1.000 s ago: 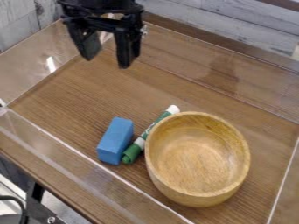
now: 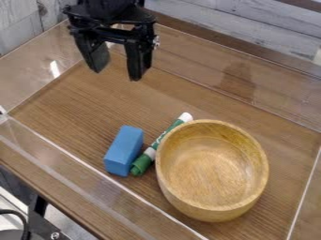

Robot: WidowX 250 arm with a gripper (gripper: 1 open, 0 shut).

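My black gripper (image 2: pixel 115 56) hangs over the upper left of the wooden table, its fingers apart and empty. Below it, toward the front, lie a blue block (image 2: pixel 123 150) and a green and white marker (image 2: pixel 163 145) lying diagonally beside it. A round tan wooden bowl (image 2: pixel 212 169), empty, stands to the right of both.
The middle and right back of the table (image 2: pixel 226 70) are clear. White edging runs along the table's sides, and a black cable lies at the bottom left corner.
The gripper has shifted very slightly at the upper left. The block, marker and bowl have not moved.
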